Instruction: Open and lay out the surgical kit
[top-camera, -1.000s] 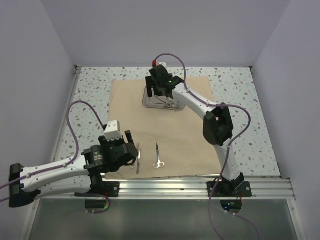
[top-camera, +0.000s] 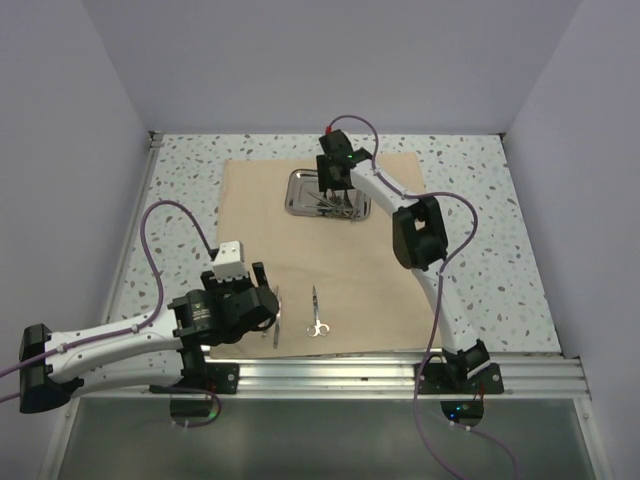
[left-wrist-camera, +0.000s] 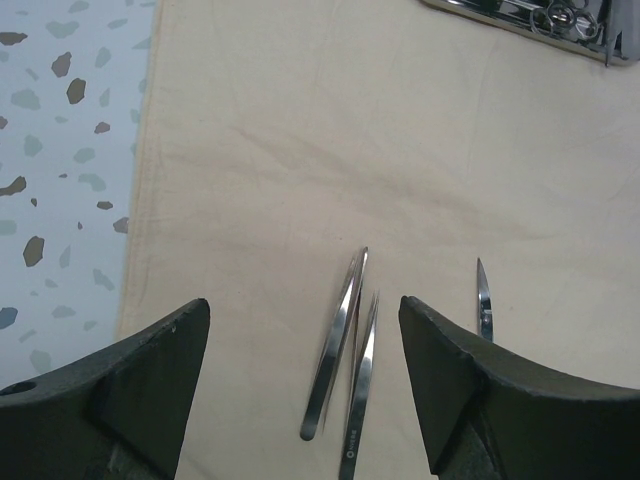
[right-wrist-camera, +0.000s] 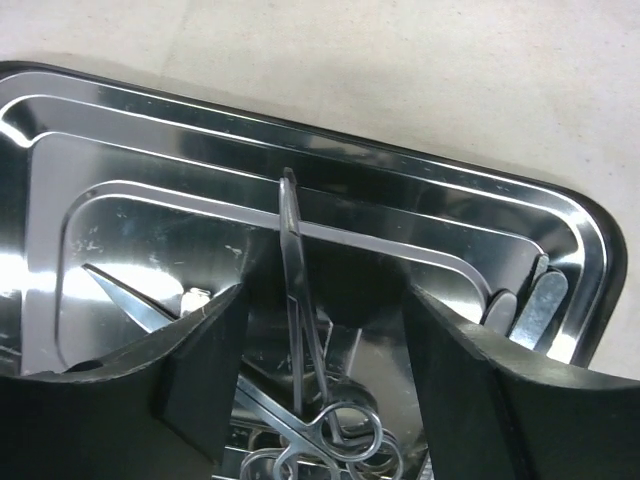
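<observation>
A steel tray (top-camera: 295, 205) at the back of the beige cloth holds scissors, forceps (right-wrist-camera: 295, 260) and other instruments. My right gripper is over it, fingers apart, straddling the upright forceps and scissor rings; whether anything touches the pads is unclear. My left gripper hangs open above tweezers (left-wrist-camera: 333, 350) and a second pair (left-wrist-camera: 357, 410) on the lower cloth. Scissors lie to their right.
The cloth (top-camera: 370, 280) is bare in its middle and right. The speckled table (top-camera: 480, 280) shows around it, with walls at back and sides.
My right gripper has moved rightward and slightly down within the tray area. My left arm has shifted very slightly since about a second ago.
</observation>
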